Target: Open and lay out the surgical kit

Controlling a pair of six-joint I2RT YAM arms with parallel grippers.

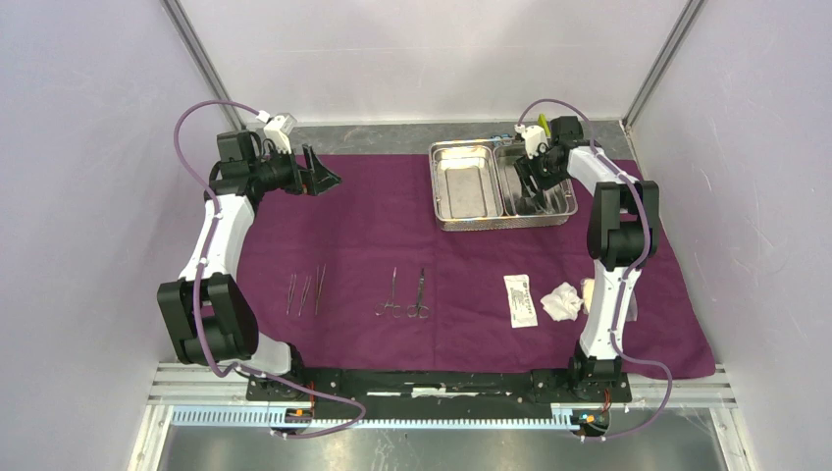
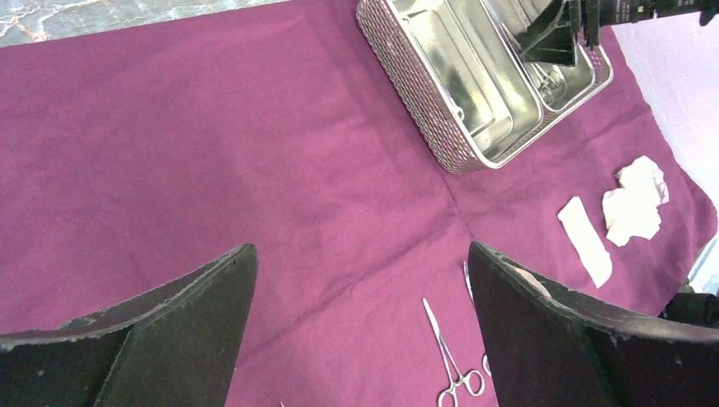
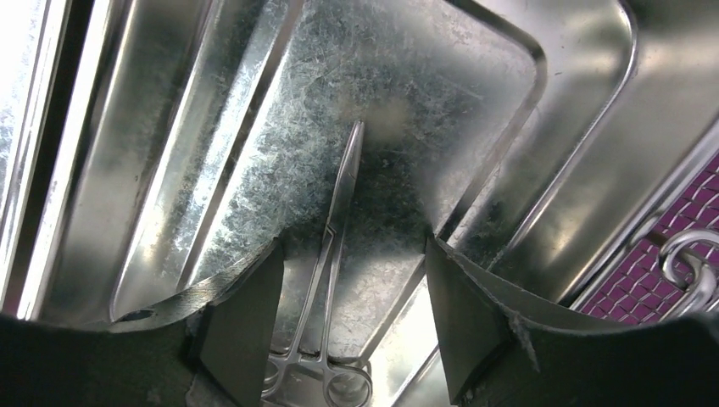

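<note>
The metal kit tray [image 1: 491, 224], with two compartments, stands at the back right on the purple cloth. In its right compartment lies a scissor-like clamp [image 3: 347, 174], its ring handles towards my right gripper. That gripper is down in the compartment, its fingers apart on either side of the clamp and not visibly touching it. My left gripper [image 1: 319, 175] stands open and empty above the cloth at the back left. Two ring-handled instruments, both silver [image 1: 394, 285], lie side by side at front centre. Several thin instruments [image 1: 318, 290] lie front left.
A white packet [image 1: 521, 300] and a crumpled white gauze [image 1: 562, 302] lie in front of the tray. The right arm partly covers a pale item beside the gauze. The tray's left compartment [image 1: 466, 186] looks empty. Bare cloth [image 1: 373, 216] stretches between the left gripper and the tray.
</note>
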